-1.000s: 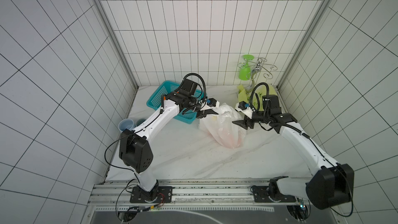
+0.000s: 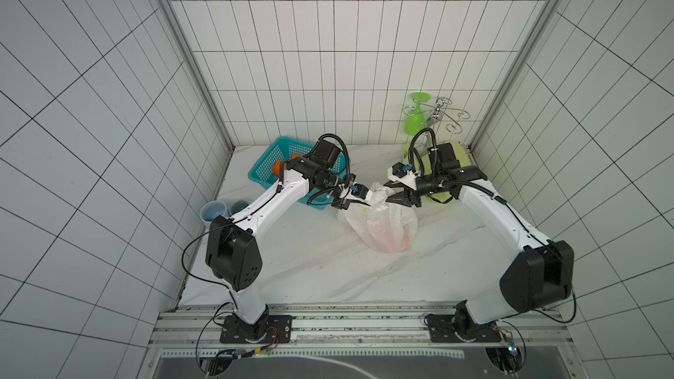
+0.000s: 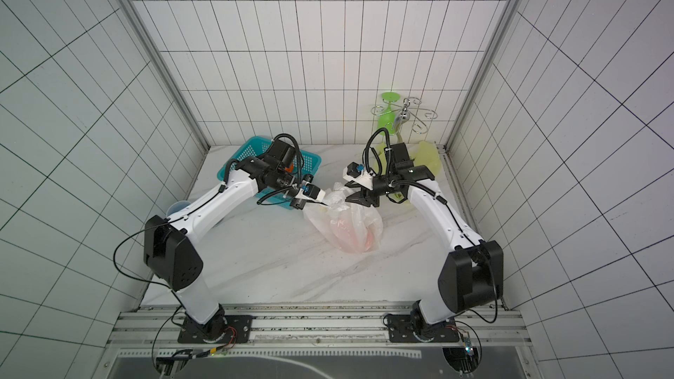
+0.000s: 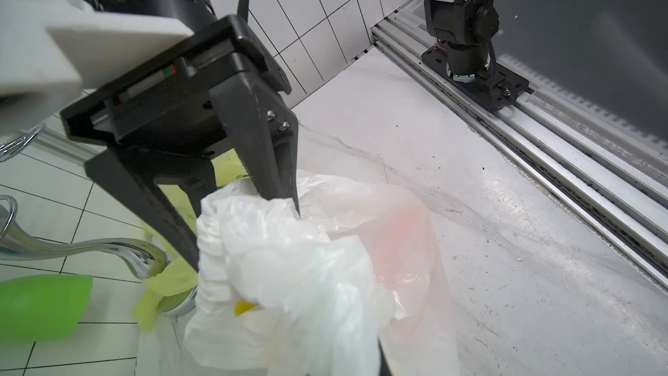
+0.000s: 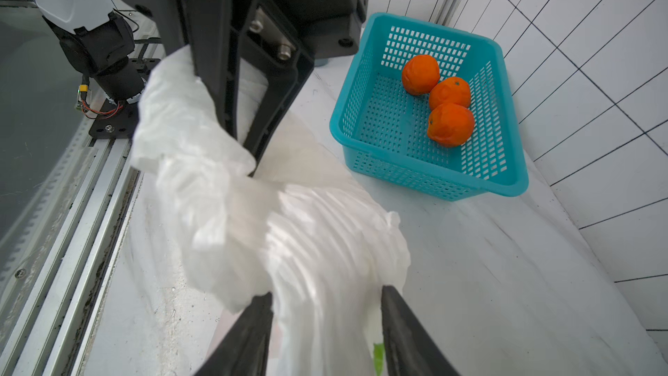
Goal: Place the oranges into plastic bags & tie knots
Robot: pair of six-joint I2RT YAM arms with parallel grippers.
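Note:
A white translucent plastic bag (image 2: 379, 228) with something pinkish inside sits mid-counter, its crumpled top (image 4: 292, 264) raised between the grippers. My left gripper (image 2: 358, 202) is at the bag's top, shut; the bag hides its tips in the left wrist view. My right gripper (image 2: 396, 196) reaches the top from the right, fingers part open around bunched plastic (image 5: 313, 264). Three oranges (image 5: 448, 125) lie in a teal basket (image 5: 417, 167) at the back left.
Yellow-green items (image 3: 424, 158), a metal rack with a green cup (image 2: 414, 119) stand back right; blue cups (image 2: 214, 212) stand left. The front counter is clear.
My right gripper has moved leftward onto the bag's top, the arm swinging inward. My left gripper has shifted slightly down over the last second.

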